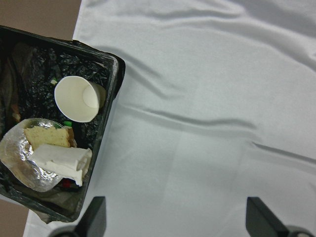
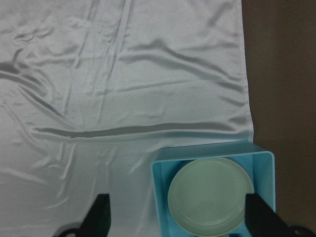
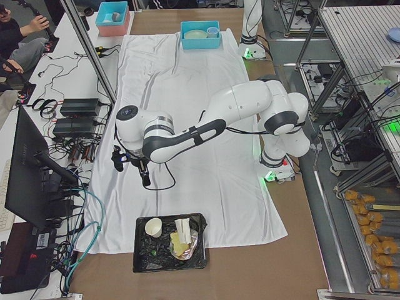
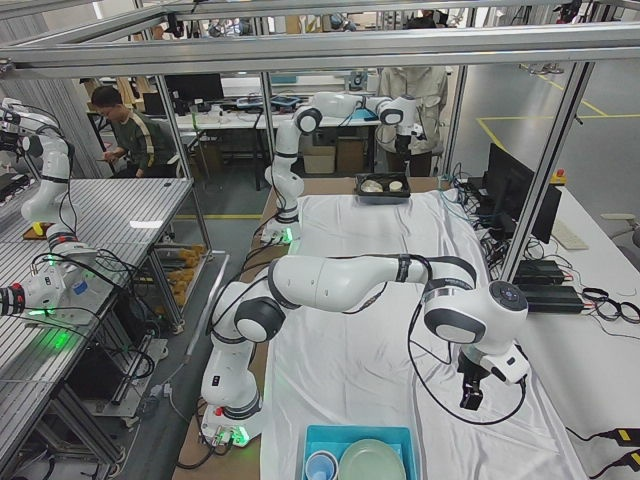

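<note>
A black bin-lined tray (image 3: 169, 265) holds a white paper cup (image 1: 79, 98), a bread slice (image 1: 47, 136), a folded white wrap (image 1: 61, 160) and crumpled foil (image 1: 19, 153). My left gripper (image 3: 131, 169) hangs open over the cloth, above and left of the tray in the camera left view, with nothing between its fingers. My right gripper is open above the cloth beside a blue bin (image 2: 266, 182) holding a pale green plate (image 2: 210, 195) and, in the camera right view, a blue cup (image 4: 320, 465).
A white cloth (image 3: 187, 100) covers most of the table, with brown board along its edges. Monitors (image 3: 28, 169), cables and boxes crowd the side desk. A metal frame post (image 4: 540, 170) stands beside the table.
</note>
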